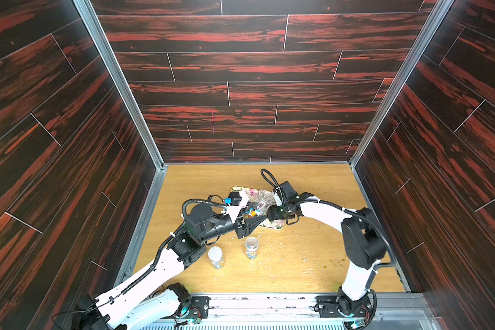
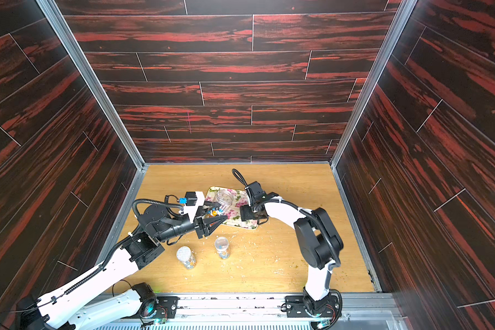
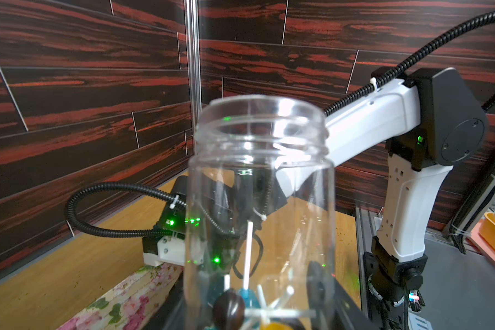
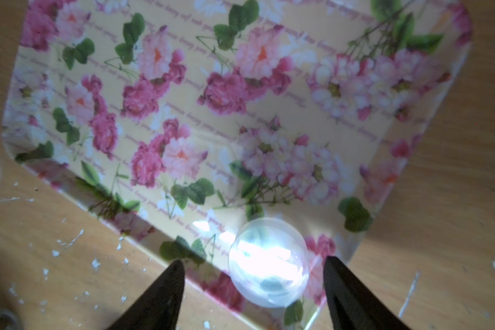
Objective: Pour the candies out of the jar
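A clear, lidless jar stands mouth up in the left wrist view, with brown, blue and yellow candies and white sticks in its bottom. My left gripper is shut on this jar and holds it tilted over the flowered tray, as the top views show. At the tray's right part, my right gripper points down. A round clear lid lies between its dark fingers, with a gap on either side, near the tray's edge. The right fingers stand apart.
Two more jars stand in front of the tray, one clear-topped jar and one white-capped jar. White crumbs are scattered on the wooden table. Open table lies at the front right.
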